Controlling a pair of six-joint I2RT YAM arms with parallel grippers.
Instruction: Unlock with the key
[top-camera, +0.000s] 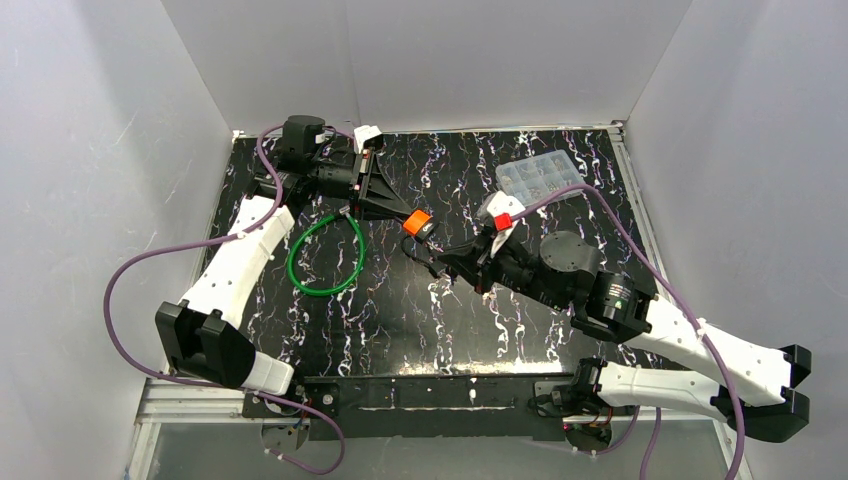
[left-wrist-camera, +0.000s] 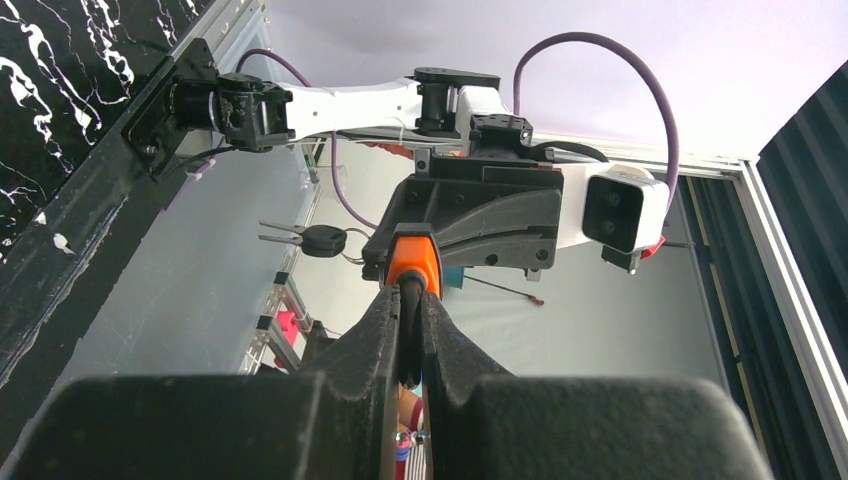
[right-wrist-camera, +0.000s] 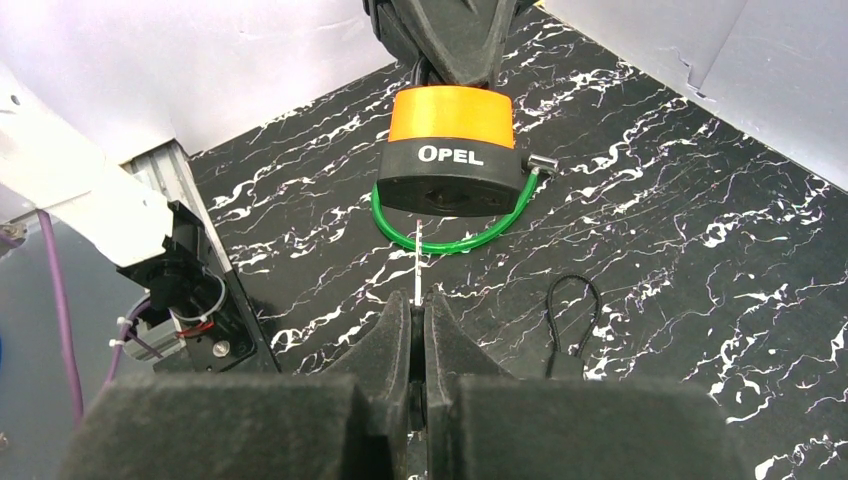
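The orange-and-black padlock (right-wrist-camera: 450, 130), marked OPEL, hangs in my left gripper (top-camera: 409, 213), which is shut on its dark shackle (left-wrist-camera: 410, 330). Its black underside faces my right gripper. That gripper is shut on a key, whose thin blade (right-wrist-camera: 418, 262) sticks out toward the lock. In the right wrist view the blade's tip appears just below the lock's lower edge, left of a dark keyhole. Whether it touches cannot be told. More keys (left-wrist-camera: 320, 240) with a black head dangle from a ring beside the right gripper. The held key's head is hidden between the fingers.
A green cable (top-camera: 293, 262) lies coiled on the left of the black marbled table (top-camera: 400, 330). Beneath the grippers is a black cord loop (right-wrist-camera: 552, 315). A clear compartment box (top-camera: 541, 176) stands at the back right. The front middle is clear.
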